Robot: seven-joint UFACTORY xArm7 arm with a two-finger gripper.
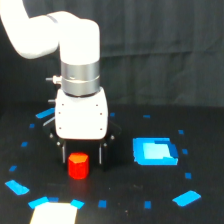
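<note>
A small red block (78, 168) stands on the dark table, left of the middle of the view. Just behind and above it hangs my white gripper (85, 155), pointing down. Its two thin dark fingers are spread apart, one toward each side of the block, with a wider gap on the right. No contact with the block can be made out, and the exact depth between them is hard to tell. The fingertips are dark against the dark table.
To the right lies a blue square frame with a pale centre (156, 152). Blue strips and small blue marks are scattered on the table. A bright pale square (54, 213) is at the lower left edge. Between block and frame the table is clear.
</note>
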